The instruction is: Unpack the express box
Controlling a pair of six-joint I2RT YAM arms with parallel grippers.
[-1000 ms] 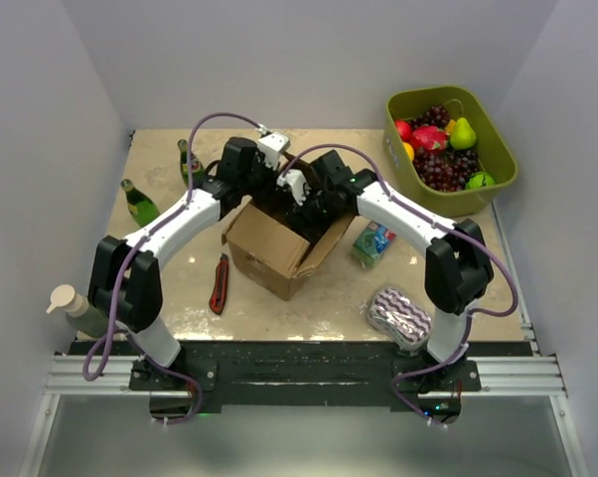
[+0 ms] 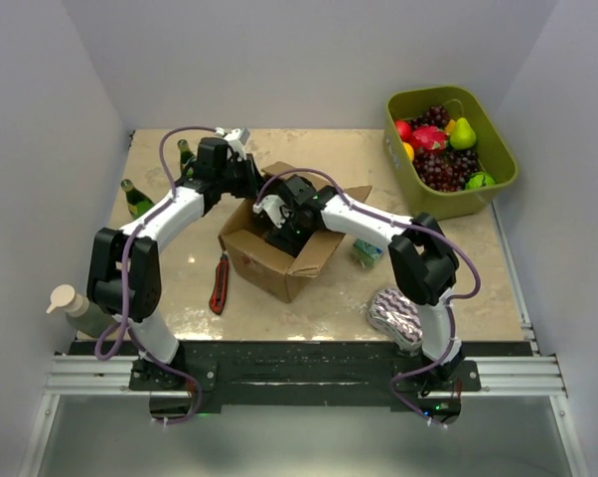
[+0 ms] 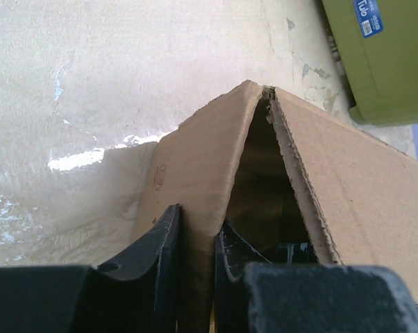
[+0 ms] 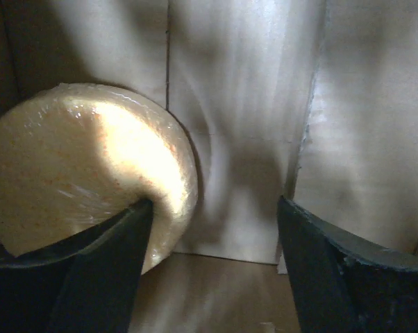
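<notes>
An open cardboard box (image 2: pixel 259 260) stands mid-table with flaps up. My left gripper (image 2: pixel 247 174) is at its left rear edge; in the left wrist view its fingers (image 3: pixel 153 260) lie against a flap (image 3: pixel 164 166), and whether they grip it is unclear. My right gripper (image 2: pixel 284 224) is down inside the box. In the right wrist view it is open, left finger over a pale, plastic-wrapped round disc (image 4: pixel 91 166) lying on the box's bottom.
Two green bottles (image 2: pixel 137 199) stand left, a red box cutter (image 2: pixel 220 283) lies front left. A green fruit bin (image 2: pixel 408 184) is back right; a packet (image 2: pixel 367 253) and wrapped bundle (image 2: pixel 394 316) lie right.
My left gripper has shifted left from over the box to its edge. My right gripper has moved toward the front-left inside the box, and the front flap now sits differently.
</notes>
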